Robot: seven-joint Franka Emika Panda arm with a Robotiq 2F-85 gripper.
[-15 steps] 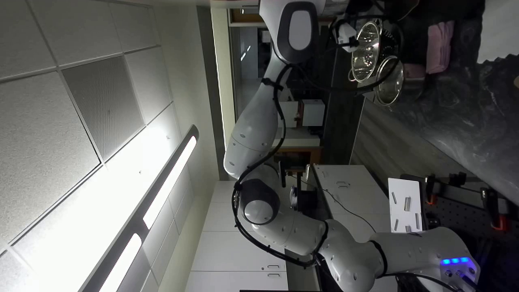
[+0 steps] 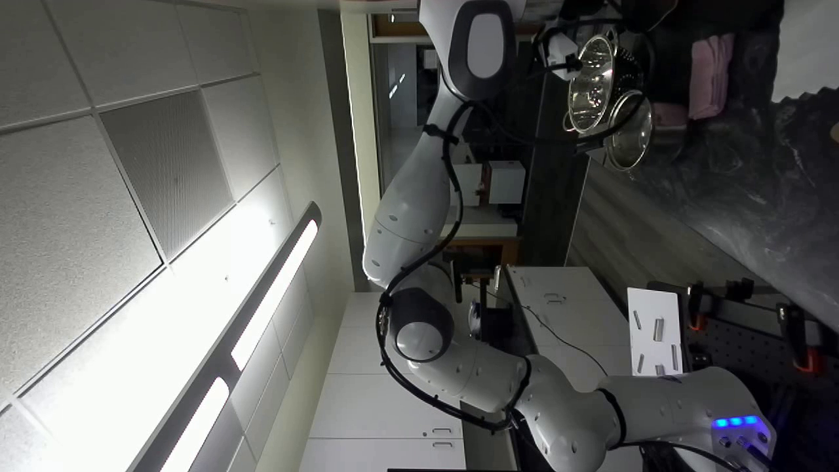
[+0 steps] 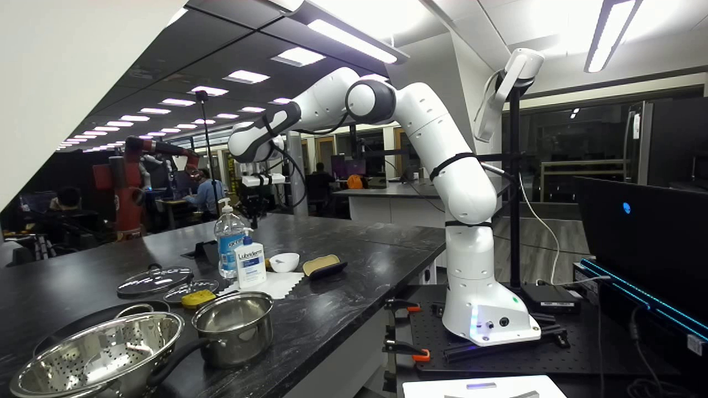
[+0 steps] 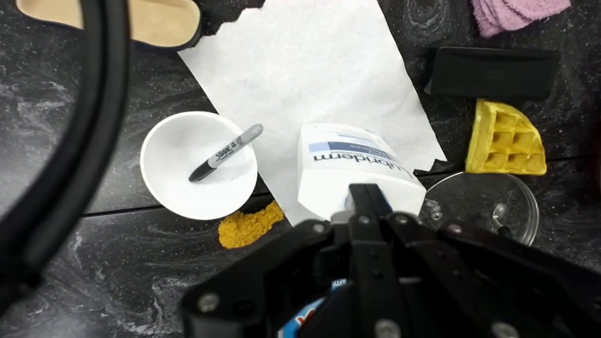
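My gripper is shut, with nothing showing between its fingers. It points down over the counter and overlaps the pump end of the white Lubriderm bottle (image 4: 349,163) in the wrist view. Exterior view 2 has the gripper (image 3: 254,215) high, near the upright bottle's (image 3: 250,263) pump; whether they touch I cannot tell. A black and grey marker (image 4: 225,153) leans inside the white bowl (image 4: 163,186), its grey end over the rim. Beneath the bottle lies a white paper sheet (image 4: 315,62). The blue-labelled soap bottle (image 3: 229,242) stands close by, mostly hidden under my gripper in the wrist view.
Around these sit a tan-topped brush or eraser (image 4: 163,25), a yellow waffle piece (image 4: 507,141), a glass lid (image 4: 479,197), a black box (image 4: 496,73), a pink cloth (image 4: 512,14) and an orange sponge-like piece (image 4: 250,225). A pot (image 3: 235,331) and colander (image 3: 99,351) occupy the counter's near end.
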